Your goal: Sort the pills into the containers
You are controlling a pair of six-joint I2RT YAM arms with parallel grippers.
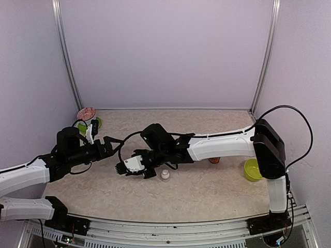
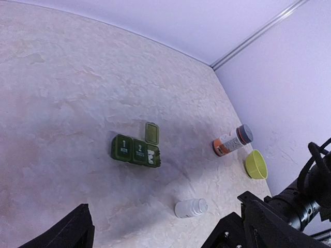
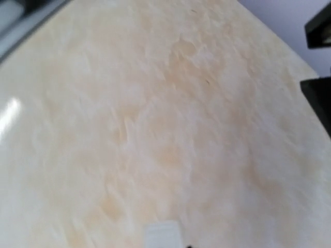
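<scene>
In the left wrist view a green pill organizer (image 2: 135,151) lies on the table; its end compartment has the lid (image 2: 152,133) swung up and white pieces (image 2: 151,156) inside. A small white bottle (image 2: 191,207) is nearer, also visible as a white bottle (image 1: 165,175) below my right forearm. My left gripper is open, nothing between its fingers. My right gripper (image 1: 122,168) is low, just in front of the left one; a pale flat piece (image 3: 163,235) shows at its tips, too cut off to identify. The right fingers themselves are hidden in its wrist view.
An orange-labelled bottle (image 2: 232,140) with a dark cap lies towards the right. A yellow-green bowl (image 1: 253,170) sits at the right edge. At the back left are a bowl with red contents (image 1: 87,114) and a green plate (image 1: 100,123). The table's rear is otherwise clear.
</scene>
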